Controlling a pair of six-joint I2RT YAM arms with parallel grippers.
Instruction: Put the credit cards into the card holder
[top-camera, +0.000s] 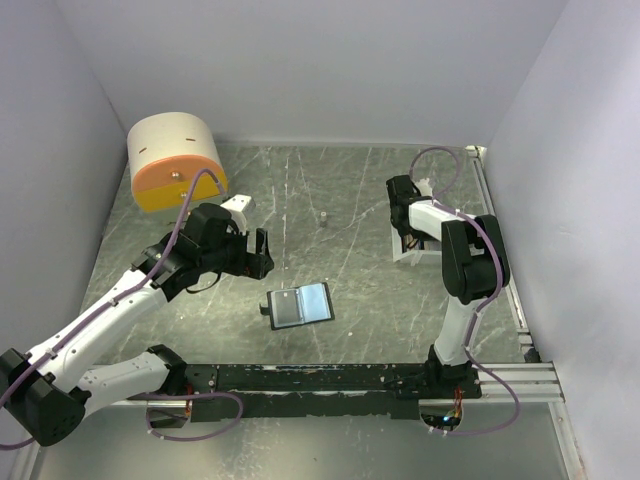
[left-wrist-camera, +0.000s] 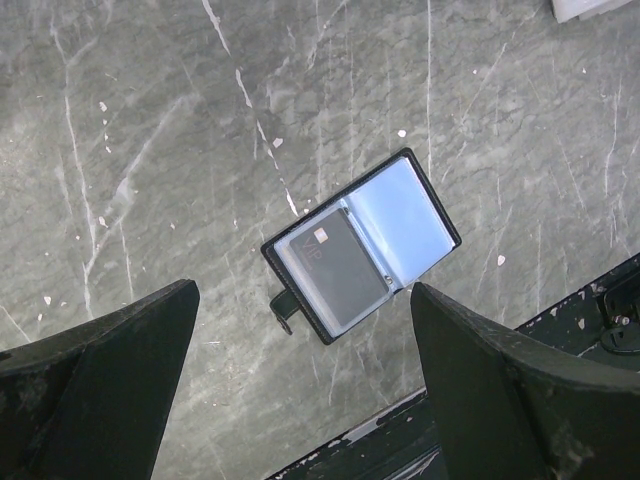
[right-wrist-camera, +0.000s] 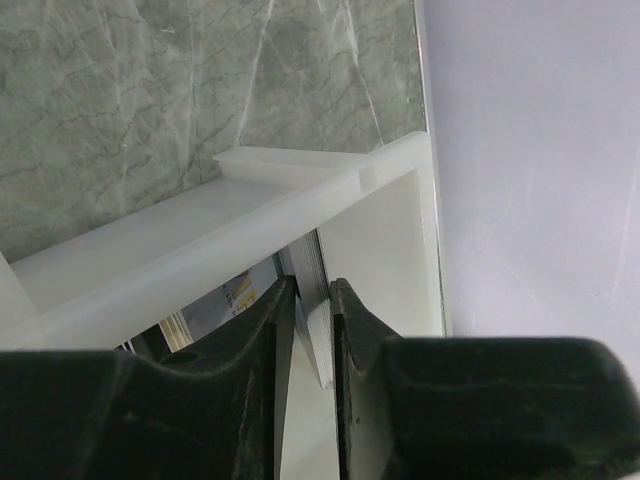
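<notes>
An open card holder (left-wrist-camera: 404, 222) lies near the front middle of the table, a clear sleeve on its left half and a pale blue panel on the right, seen in the top and left wrist views. My left gripper (top-camera: 258, 253) hangs open above and left of it, with nothing between its fingers. At the right, my right gripper reaches into a white box (right-wrist-camera: 180, 240), its fingertips either side of the edge of a thin stack of pale cards (right-wrist-camera: 310, 262); whether they grip it is unclear. More cards (right-wrist-camera: 215, 310) lie inside the box.
A rounded white, orange and yellow chest (top-camera: 163, 157) stands at the back left. A small object (top-camera: 323, 219) sits near the middle. The table (top-camera: 340, 200) is otherwise clear between the arms. Walls bound the back and both sides.
</notes>
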